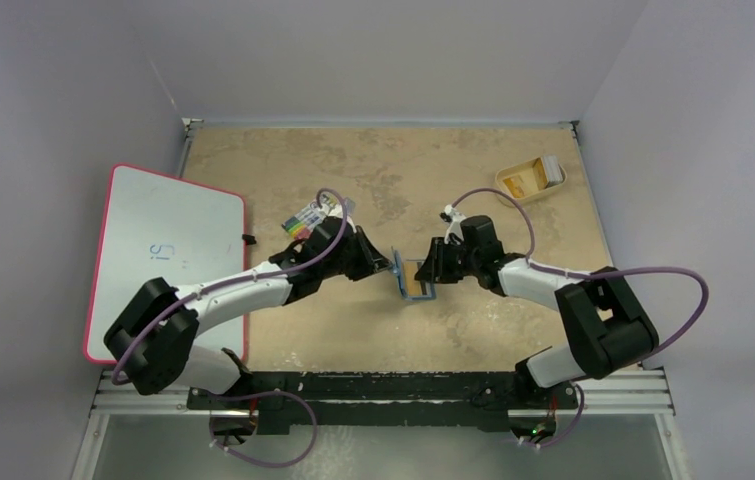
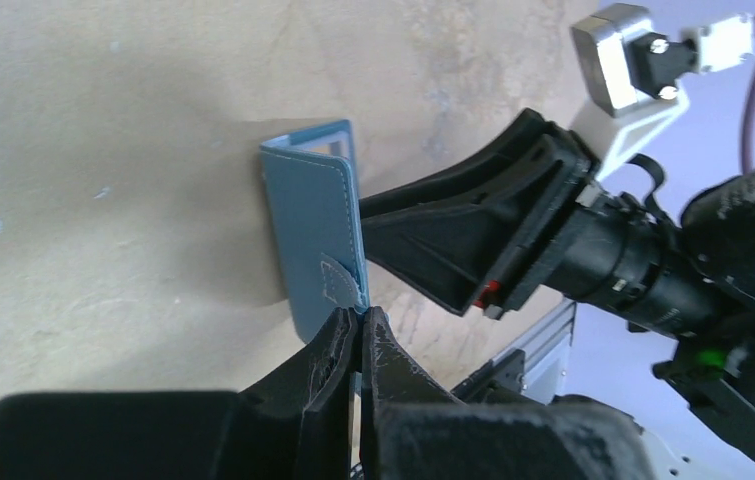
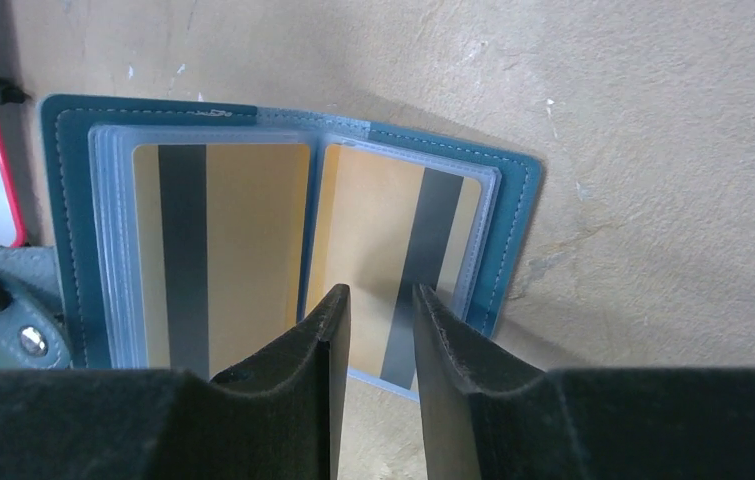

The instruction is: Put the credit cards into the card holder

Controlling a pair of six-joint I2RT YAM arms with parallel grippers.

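The blue card holder (image 1: 418,281) is partly folded, its left cover (image 2: 308,225) standing raised. My left gripper is shut at that cover's edge, on the thin strap with a metal snap (image 3: 33,342). Two tan cards with dark stripes show inside clear sleeves: one card (image 3: 253,230) on the raised half, another card (image 3: 365,230) on the flat half. Above the flat half stands my right gripper, its fingers (image 3: 328,325) a small gap apart; the card and tabletop show between them, and nothing is seen held.
A shallow tan box (image 1: 531,181) with cards stands at the back right. Behind my left arm lies a pack of colourful markers (image 1: 305,218), partly covered. A whiteboard (image 1: 168,265) takes up the left side. The table's back middle is clear.
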